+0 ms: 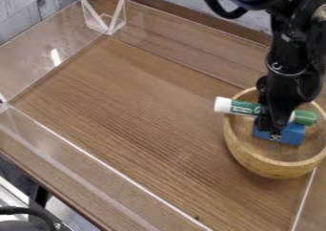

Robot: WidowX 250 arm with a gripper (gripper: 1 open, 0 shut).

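Note:
A wooden bowl [257,163] stands on the right side of the table. Inside it lies a blue block [292,135]. My black gripper [265,118] reaches down into the bowl from the upper right, shut on a green tube with a white end [237,108], which lies across it above the blue block. The fingertips are partly hidden by the tube and the bowl's contents.
The wooden table [114,120] is clear to the left and front of the bowl. Clear plastic guards stand at the back left edge, and dark cables lie at the lower left corner.

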